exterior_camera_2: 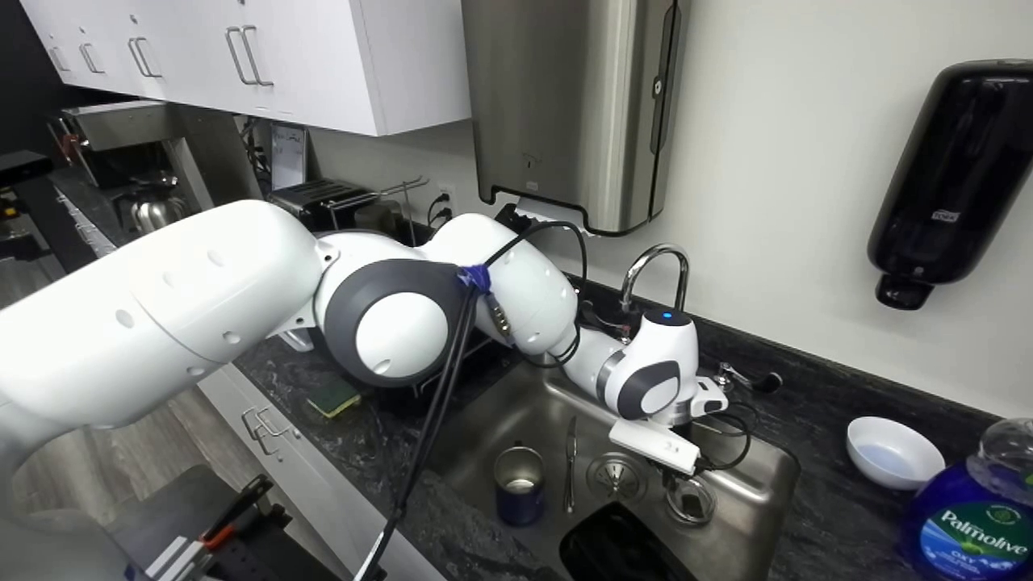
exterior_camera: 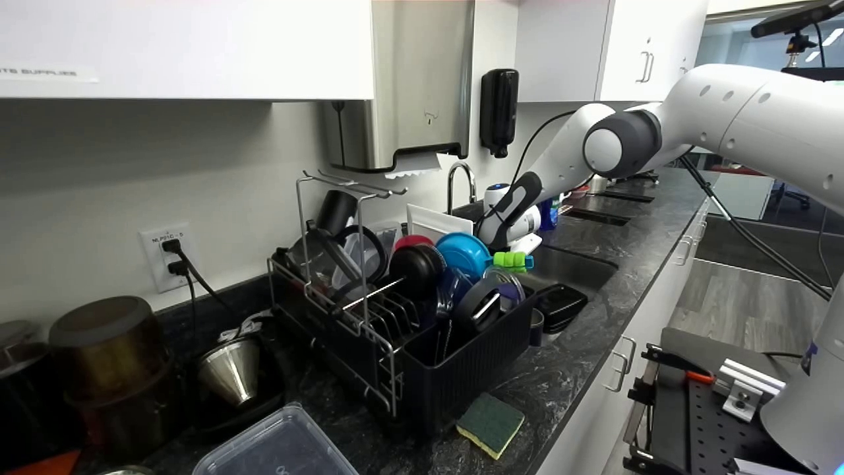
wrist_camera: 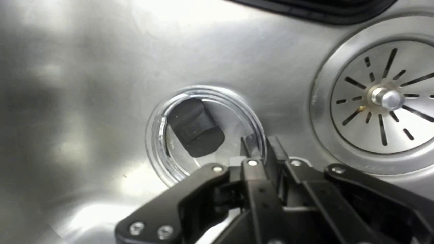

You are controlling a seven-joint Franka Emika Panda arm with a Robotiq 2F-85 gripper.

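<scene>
A round clear lid (wrist_camera: 234,122) with a black slider piece (wrist_camera: 197,128) is in the steel sink, left of the drain in the wrist view. My gripper is shut on the lid's near right rim, one finger inside the edge and the other outside. Whether the lid touches the sink floor is hard to tell. In exterior view 2 the lid (exterior_camera_2: 692,500) shows below my wrist, partly covered by the gripper. Exterior view 1 hides both lid and fingers behind the dish rack.
The sink (exterior_camera_2: 465,465) also holds a blue mug (exterior_camera_2: 520,499), a knife (exterior_camera_2: 570,470) and a black container (exterior_camera_2: 620,547). A drain (wrist_camera: 382,97) lies close by. The faucet (exterior_camera_2: 658,252) rises behind my arm. A full dish rack (exterior_camera: 467,372) stands beside the sink.
</scene>
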